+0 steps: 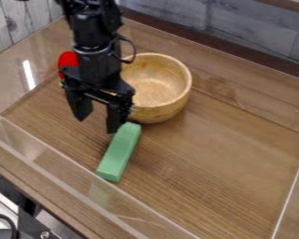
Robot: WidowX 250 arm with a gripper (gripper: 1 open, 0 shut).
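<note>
My dark gripper (97,114) hangs at the centre-left over the wooden table, its lower parts spread apart, left of the wooden bowl (164,82) and above and left of the green block (119,153). I see nothing held between its fingers. A red object (66,63) is partly hidden behind the arm at the upper left.
The bare table (239,168) is clear to the right and in the foreground. A dark cable or hose lies at the lower left corner, by the table's edge.
</note>
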